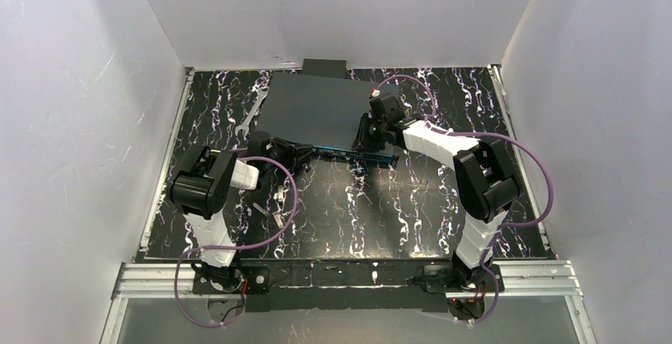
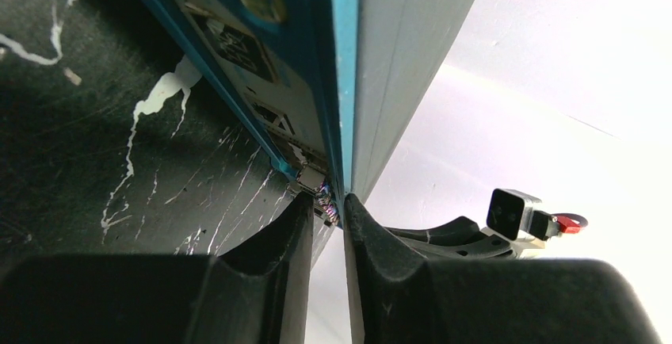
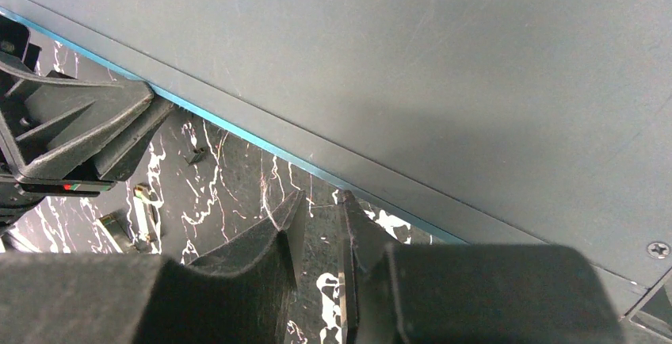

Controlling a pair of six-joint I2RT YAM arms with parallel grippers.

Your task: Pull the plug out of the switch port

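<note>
The grey switch lies on the dark marbled table, its blue-edged front facing the arms. In the left wrist view, a small metallic plug shows at the switch's front face, just beyond the tips of my left gripper. That gripper is open by a narrow gap; contact with the plug cannot be told. My right gripper points down over the switch's front edge, part open, with only table showing between its fingers. The top view is too small to show the plug.
A wrench lies left of the switch. Small loose pieces lie on the table near the left arm. Purple cables loop around both arms. The table's front middle is clear.
</note>
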